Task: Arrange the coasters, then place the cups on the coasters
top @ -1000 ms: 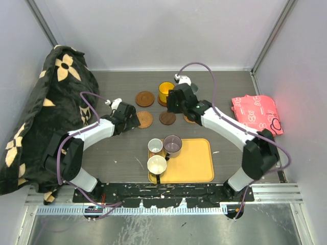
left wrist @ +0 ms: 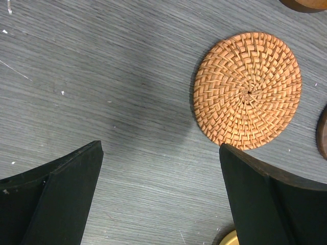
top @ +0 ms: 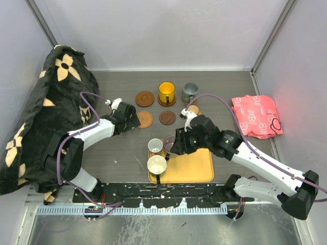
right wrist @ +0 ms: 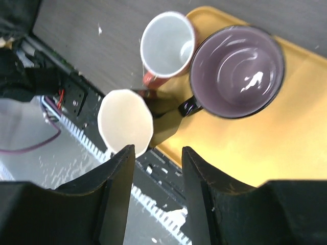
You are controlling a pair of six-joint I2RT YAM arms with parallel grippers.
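Observation:
My right gripper hangs open above the yellow tray [top: 199, 173], with nothing between its fingers. Under it in the right wrist view are a purple cup [right wrist: 237, 74] with a black handle, a white cup with a reddish outside [right wrist: 167, 45] and a cream cup [right wrist: 124, 122]. Open and empty, my left gripper is over bare table beside the woven coaster [left wrist: 249, 92]. A yellow cup [top: 166, 91] stands on a round coaster at the back, and a grey-green cup [top: 190, 91] is to its right.
Two dark wooden coasters, one at the back [top: 144, 98] and one nearer the middle [top: 167, 117], lie bare. A pink patterned bag [top: 257, 116] is at the right, a dark flowered cloth [top: 56, 112] at the left. Bare table shows between the left arm and the tray.
My right arm has come forward from beside the yellow cup to over the tray, now partly covering the purple cup. The left arm and the cups look unmoved.

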